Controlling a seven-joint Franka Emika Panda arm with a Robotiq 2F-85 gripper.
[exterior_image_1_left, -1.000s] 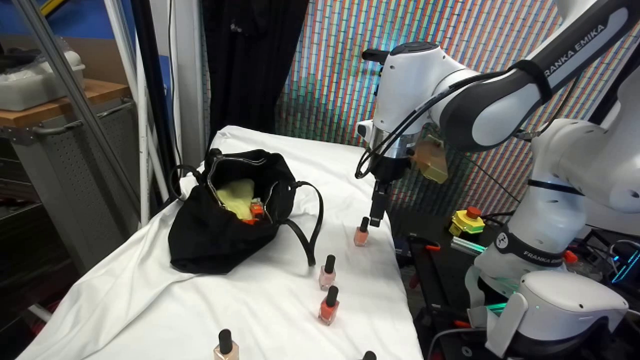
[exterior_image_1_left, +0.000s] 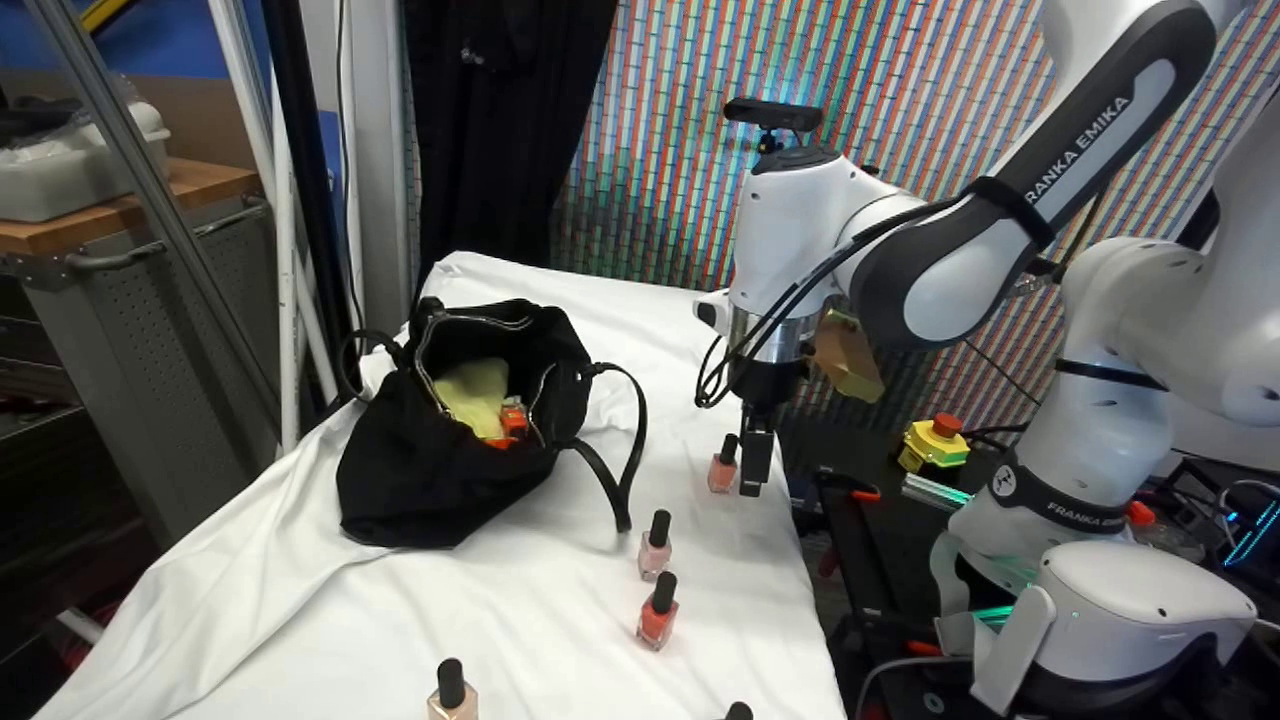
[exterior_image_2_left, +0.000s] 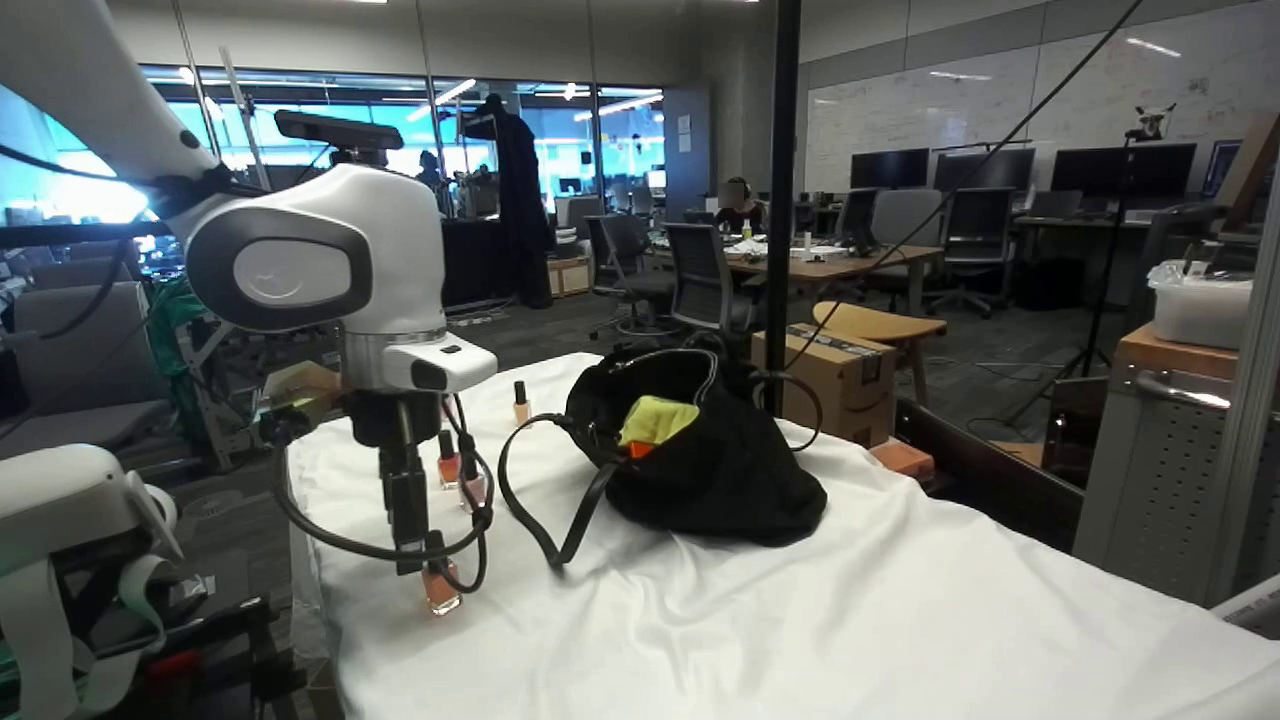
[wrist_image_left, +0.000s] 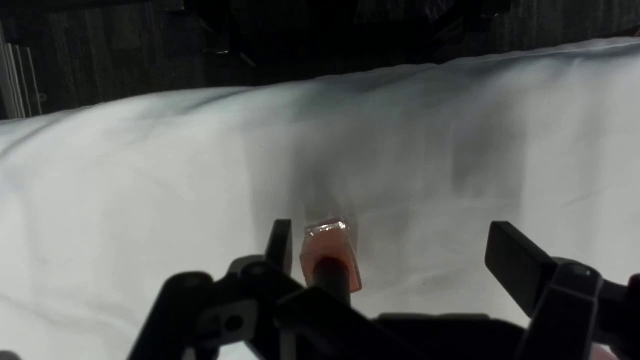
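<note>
A salmon-pink nail polish bottle (exterior_image_1_left: 721, 472) with a black cap stands upright near the table's right edge. My gripper is open above the cloth, pointing down. In the wrist view, the bottle (wrist_image_left: 328, 247) lies within the gap, close to the left finger (wrist_image_left: 279, 246) and well away from the right finger (wrist_image_left: 520, 264). The fingers partly cover its cap. From the second exterior side, the bottle (exterior_image_2_left: 441, 590) appears just beside the fingertips. A black bag (exterior_image_1_left: 450, 462) sits open on the table, with yellow cloth (exterior_image_1_left: 476, 396) and an orange-red item (exterior_image_1_left: 513, 420) inside.
More polish bottles stand nearer the first exterior camera: a pale pink one (exterior_image_1_left: 654, 550), a red one (exterior_image_1_left: 657, 614) and a beige one (exterior_image_1_left: 452, 696). One bag strap (exterior_image_1_left: 624, 480) loops onto the white cloth. Beyond the table edge is dark floor.
The arm has come down and slightly left in the first exterior view, bringing the fingers alongside the salmon-pink bottle. Bottles and bag stay where they were.
</note>
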